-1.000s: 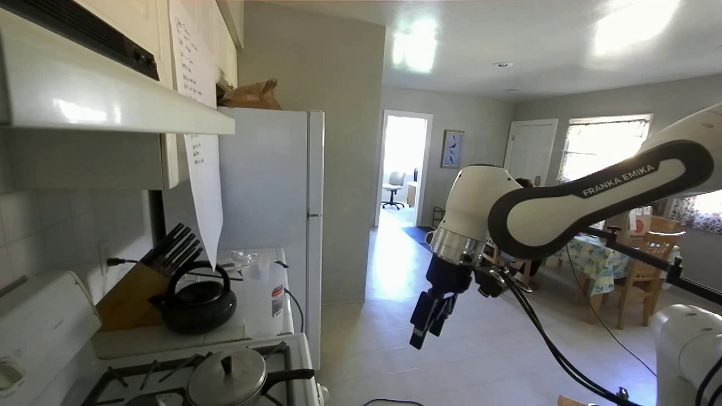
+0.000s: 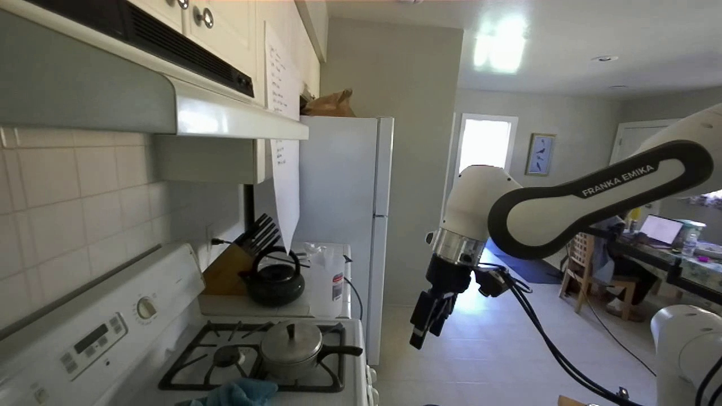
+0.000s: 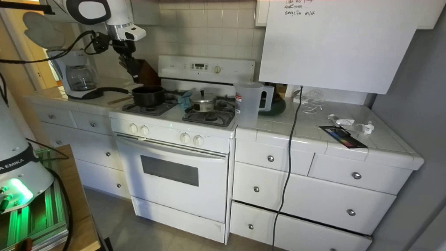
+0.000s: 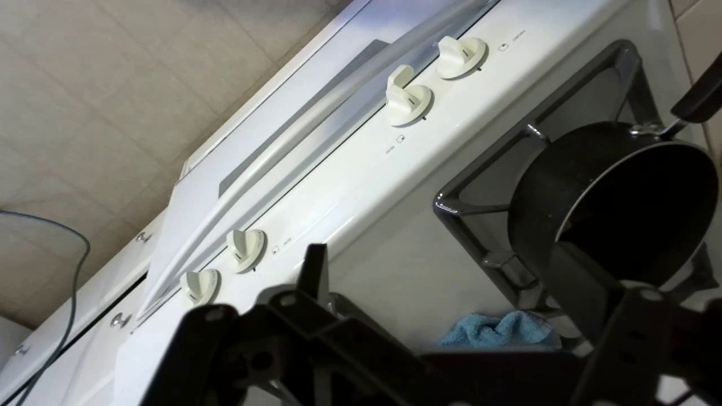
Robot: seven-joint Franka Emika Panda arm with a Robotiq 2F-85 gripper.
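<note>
My gripper stands open in the wrist view, its two fingers wide apart with only the stove top and a blue cloth (image 4: 501, 330) showing beyond the gap. A black open pot (image 4: 541, 196) rests on the burner grate, empty as far as its dark inside shows; one finger (image 4: 585, 287) overlaps its rim in this view. In exterior view 2 the gripper (image 3: 136, 77) appears above the black pot (image 3: 148, 97). In exterior view 1 the gripper (image 2: 426, 335) hangs pointing down, apart from the stove, with nothing between its fingers.
A lidded pot (image 3: 203, 101) sits on another burner. Several knobs (image 4: 413, 101) line the stove front. A clear pitcher (image 3: 247, 102) and a dark kettle (image 2: 274, 287) stand on the counter beside a knife block (image 2: 227, 270). The coffee maker (image 3: 77, 77) is at the left.
In exterior view 1 the stove, kettle and fridge have shifted right across the picture, while the arm keeps its place there. The view has turned left. The gripper shows no visible change.
</note>
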